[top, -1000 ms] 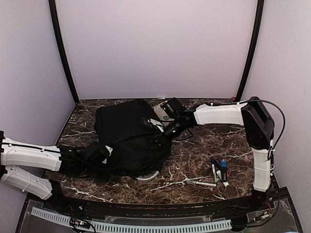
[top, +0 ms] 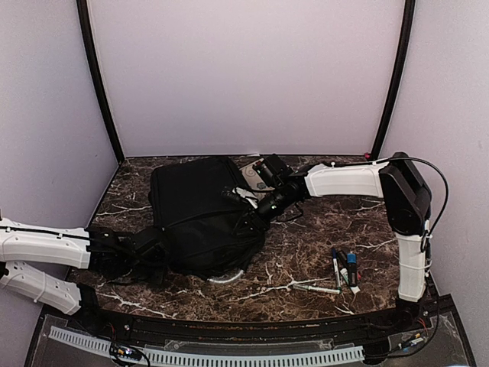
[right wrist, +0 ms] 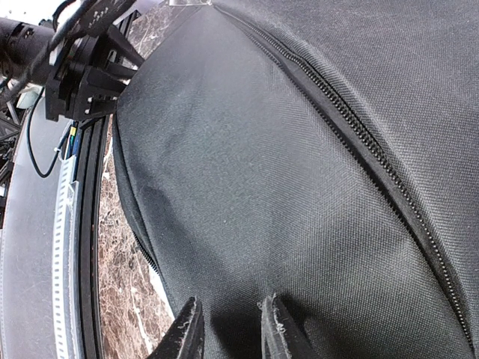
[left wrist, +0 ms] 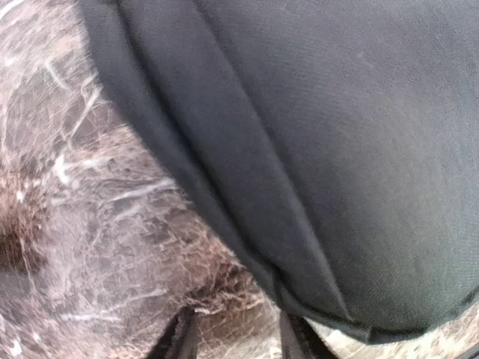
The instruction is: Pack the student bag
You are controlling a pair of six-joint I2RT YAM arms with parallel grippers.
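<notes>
The black bag (top: 197,191) lies on the marbled table at centre-left. Its dark zipper (right wrist: 359,134) runs across the fabric in the right wrist view. My left gripper is part open at the bag's near-left rim; the fabric edge (left wrist: 224,224) passes close to its right finger, and I see no cloth clearly pinched. In the right wrist view, my right gripper stands over the bag's cloth with its fingertips apart. Whether they touch the fabric is hard to tell. From above, both grippers are dark against the bag.
Several pens and markers (top: 336,269) lie at the right, with a blue one (top: 351,267) among them. A green-and-white marker (top: 317,289) rests nearer the front. Behind the right arm a patterned flat item (top: 254,174) is partly covered. Table between bag and pens is clear.
My left gripper has drawn back a little to the left. The bag's near edge has shifted slightly left too. The right arm and the pens look unmoved.
</notes>
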